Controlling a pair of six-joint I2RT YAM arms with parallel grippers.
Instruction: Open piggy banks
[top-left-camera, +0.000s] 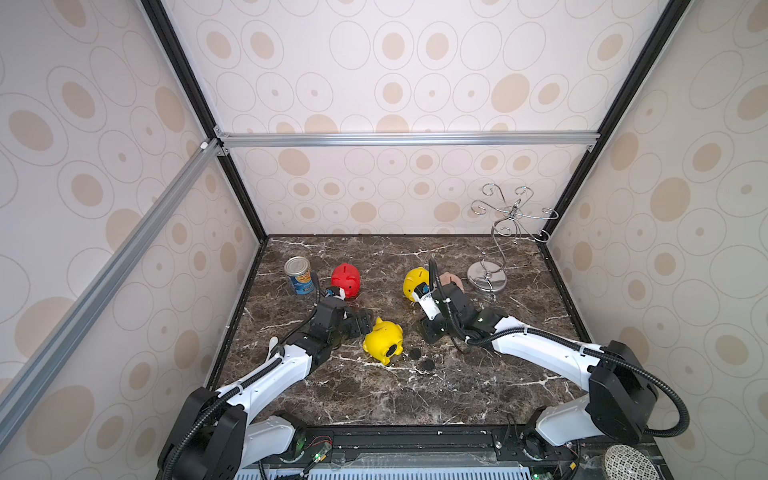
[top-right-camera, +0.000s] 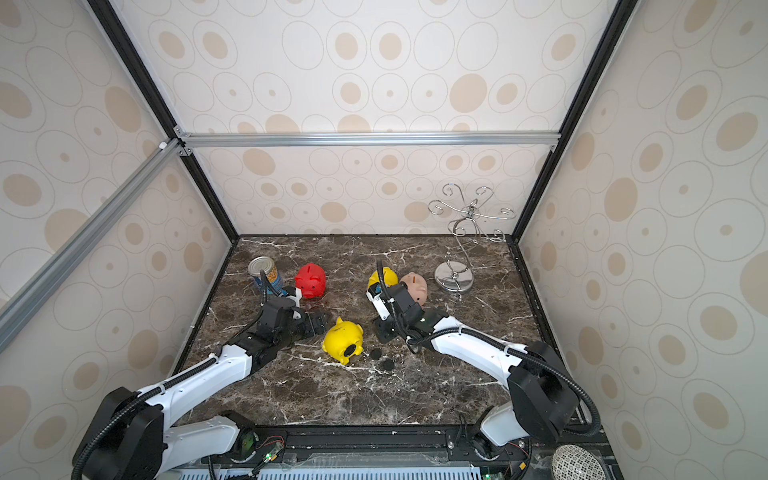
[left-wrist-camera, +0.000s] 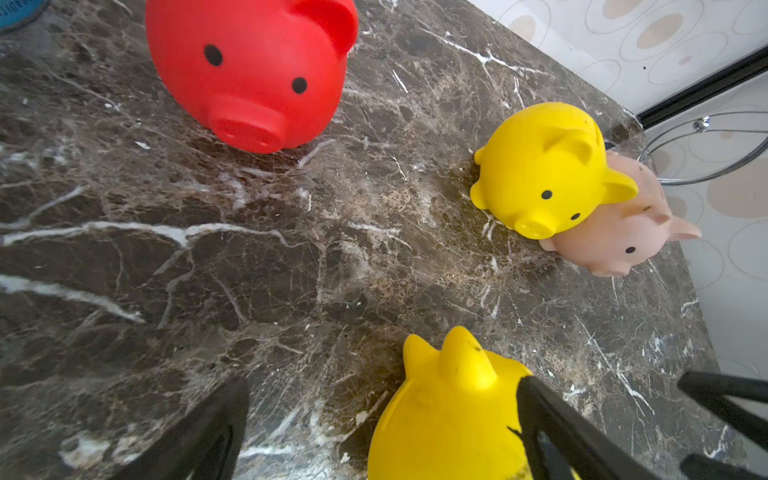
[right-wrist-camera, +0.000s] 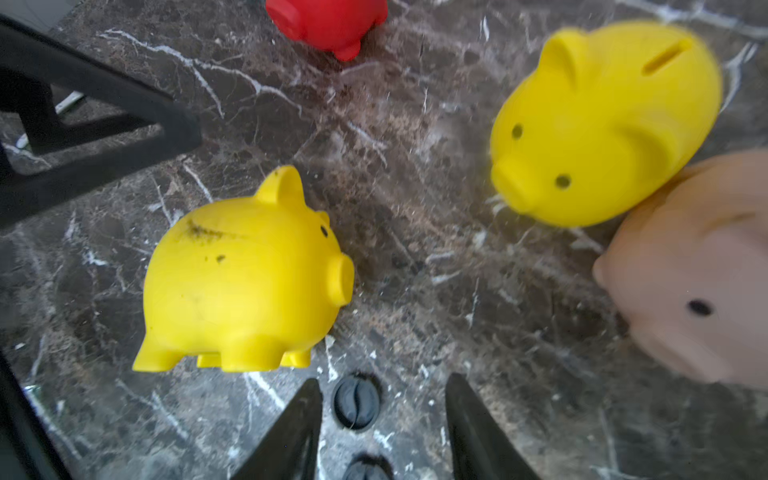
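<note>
A yellow piggy bank (top-left-camera: 384, 340) sits front centre, a dark round patch on its side, near two black discs (right-wrist-camera: 355, 400), likely plugs. My open left gripper is just to its left, nothing visibly held. My open right gripper is to its right, empty over the marble. Farther back are a red piggy bank (left-wrist-camera: 248, 72), a second yellow one (left-wrist-camera: 536, 168) and a pink one (right-wrist-camera: 688, 264), these last two close together.
A can (top-left-camera: 297, 276) stands at the back left and a metal stand (top-left-camera: 486, 276) at the back right. The dark marble top (top-left-camera: 384, 392) is clear along the front.
</note>
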